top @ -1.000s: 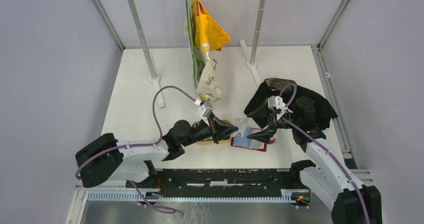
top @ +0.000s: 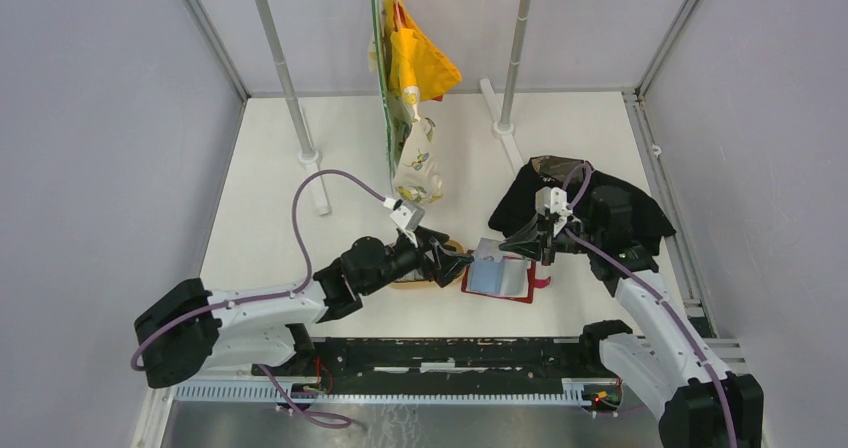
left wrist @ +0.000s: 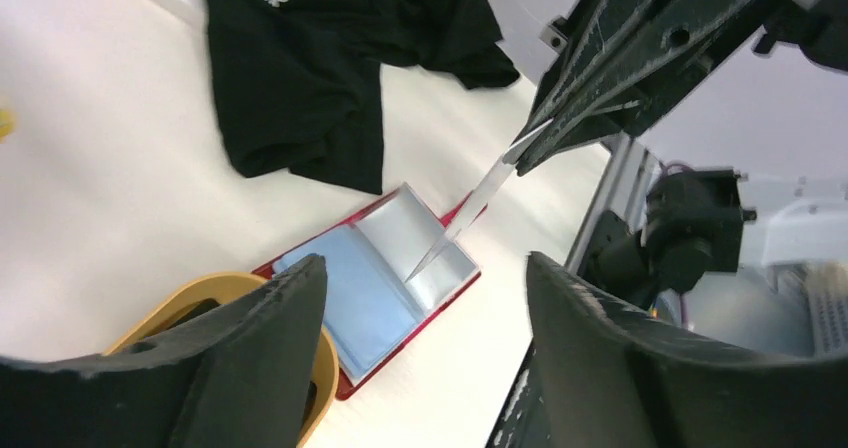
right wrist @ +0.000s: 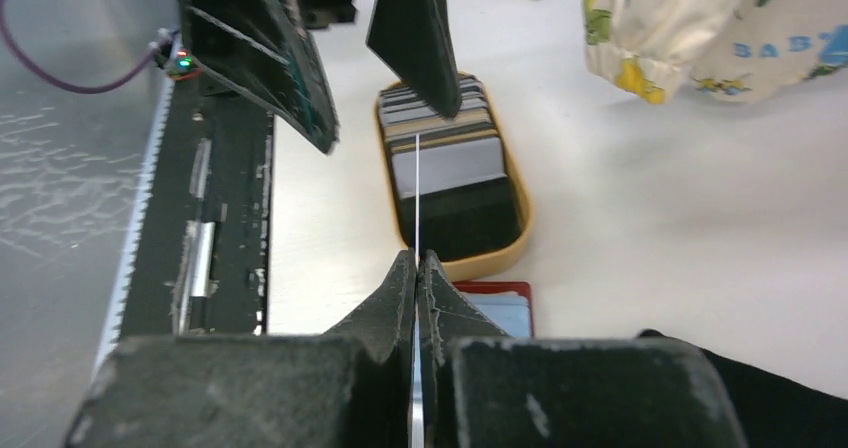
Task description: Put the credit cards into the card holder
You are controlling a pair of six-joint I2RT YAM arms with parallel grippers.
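Observation:
My right gripper is shut on a pale credit card (left wrist: 466, 214), which sticks out edge-on from its fingertips above the card holder (left wrist: 365, 372). The holder is red with clear and bluish sleeves and lies open on the table. Facing the card, my left gripper stands open, with its fingers (right wrist: 422, 43) parted and clear of the card. A tan oval box (right wrist: 505, 258) holds several upright cards (right wrist: 450, 166) below the left gripper. The card's printed face cannot be made out.
Black cloth (top: 632, 203) lies right of the holder, behind the right arm. Hung cloth bags (top: 417, 163) and a white stand (top: 503, 128) occupy the back. White table (top: 270, 218) is free at the left.
The right gripper, open a second ago, has shut on the card. The left gripper has let go of the card, opened, and drawn back slightly to the left.

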